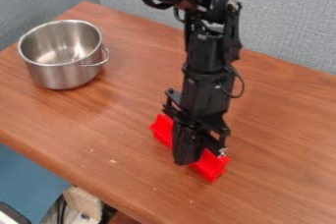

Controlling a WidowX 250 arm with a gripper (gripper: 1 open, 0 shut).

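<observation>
My gripper [190, 151] points straight down at the middle of a long red block [210, 166] lying diagonally on the wooden table [282, 140]. The gripper hides the middle of the block, so red shows on both sides of it. Its fingers look shut, and I cannot make out anything held between them.
A steel pot [62, 63] with wire handles stands at the back left of the table. The table's left front edge runs along the lower left, with floor and cables below. A grey padded wall stands behind. The right side of the table is clear.
</observation>
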